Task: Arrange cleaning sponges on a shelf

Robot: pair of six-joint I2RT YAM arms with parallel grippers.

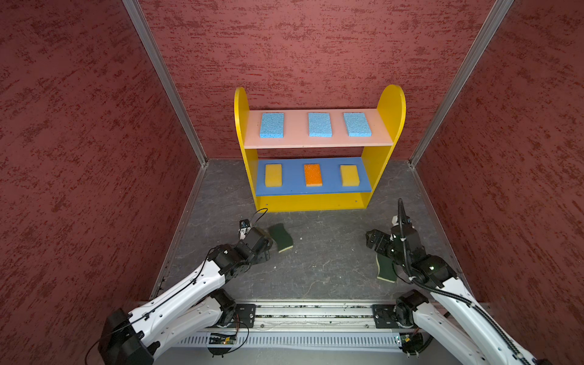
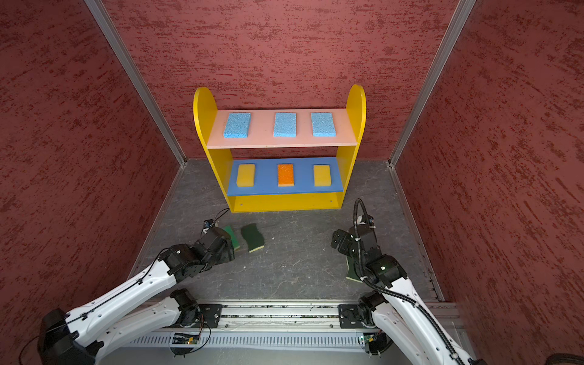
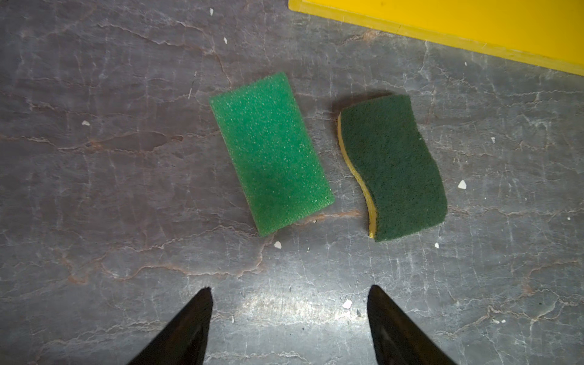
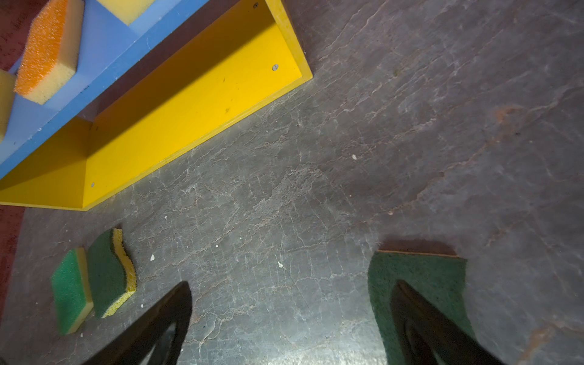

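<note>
A green sponge (image 3: 270,152) and a wavy dark-green sponge (image 3: 389,164) lie on the floor left of centre. Above them is my left gripper, fingers apart and nothing between. My right gripper is open over the right floor, near another dark-green sponge (image 4: 416,276). Blue sponges (image 1: 319,124) sit in a row on the pink top shelf (image 1: 292,132). The blue middle shelf (image 1: 292,176) holds two yellow sponges (image 1: 273,175) (image 1: 349,175) either side of an orange sponge (image 1: 312,174).
The shelf unit's yellow base (image 1: 313,202) stands at the back of the enclosure. On the floor (image 1: 322,255) between the grippers is the wavy dark-green sponge. Red walls surround the space on the sides and back.
</note>
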